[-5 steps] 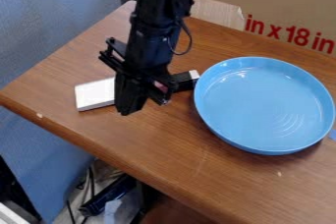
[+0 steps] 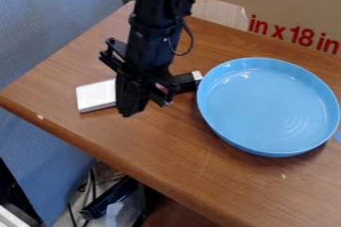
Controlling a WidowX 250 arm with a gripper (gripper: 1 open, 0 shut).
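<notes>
My black gripper (image 2: 144, 97) hangs low over the wooden table, left of a blue plate (image 2: 266, 107). A white flat object (image 2: 96, 96) lies at the gripper's left, partly hidden behind it. A black item with a white end (image 2: 186, 81) shows just right of the gripper, near the plate's left edge; I cannot tell how it relates to the fingers. Whether the gripper is open or shut is unclear at this size.
A cardboard box (image 2: 293, 2) with red lettering stands behind the table. The table (image 2: 186, 181) is bare toward the front. A blue surface and cables lie off the table's left edge.
</notes>
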